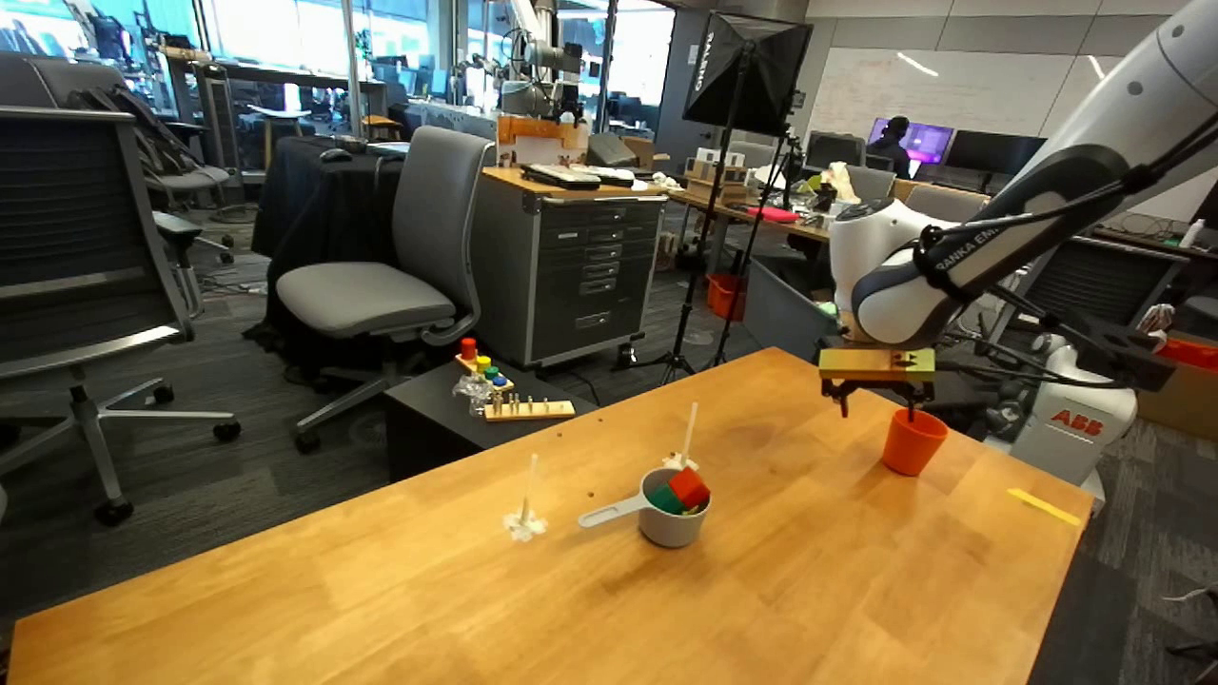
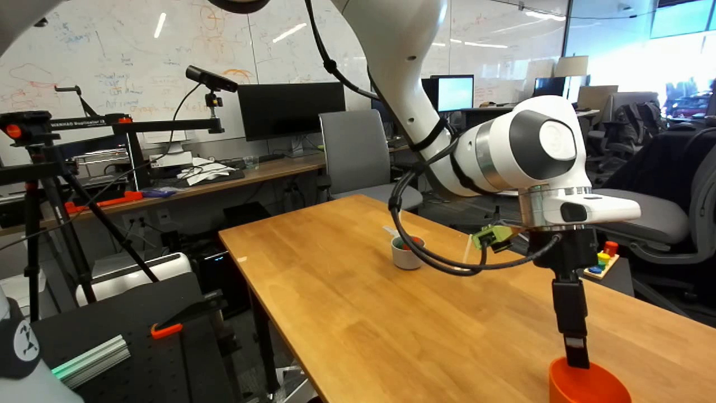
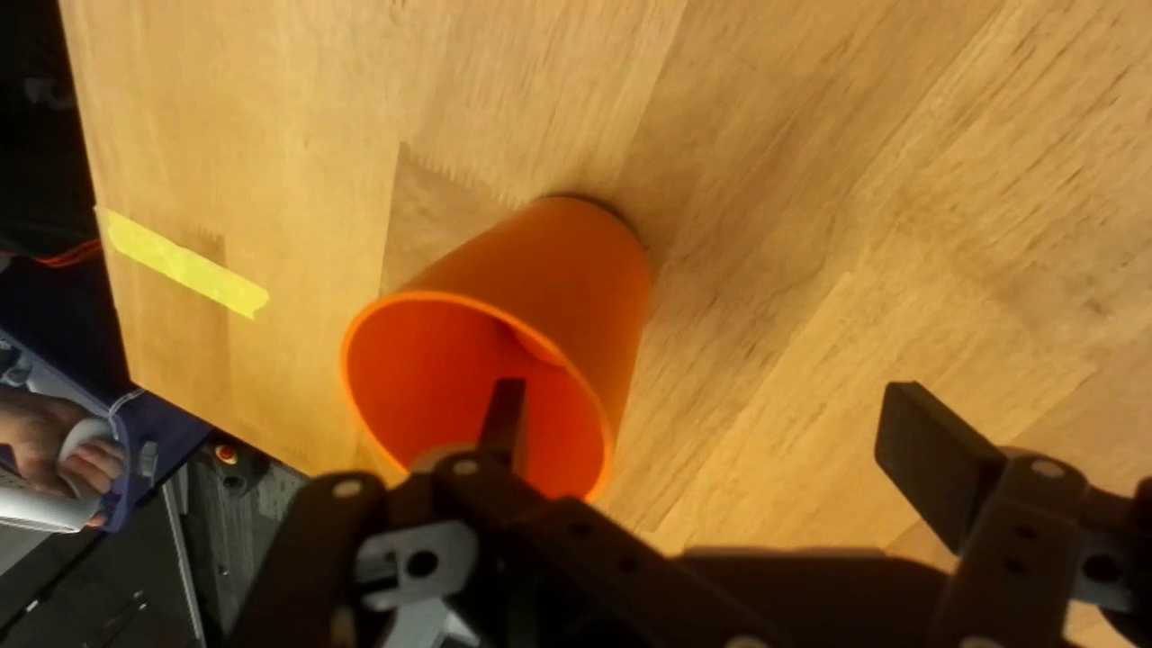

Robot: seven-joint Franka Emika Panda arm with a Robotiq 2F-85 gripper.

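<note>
An orange cup (image 1: 913, 443) stands upright near the table's far right edge. Above it hangs my gripper (image 1: 878, 411), its fingers wide apart and empty. In the wrist view one of the fingers (image 3: 508, 416) overlaps the mouth of the cup (image 3: 583, 281), while the other is well off to the right over bare wood. From the second exterior view, a fingertip is at the cup's rim (image 2: 560, 366); how deep it reaches inside is hard to tell.
A grey measuring cup (image 1: 674, 525) holds red and green blocks mid-table. Two thin upright sticks, one of them a white stick (image 1: 528, 485), stand near it. Yellow tape (image 1: 1045, 507) marks the right side. The front of the table is clear.
</note>
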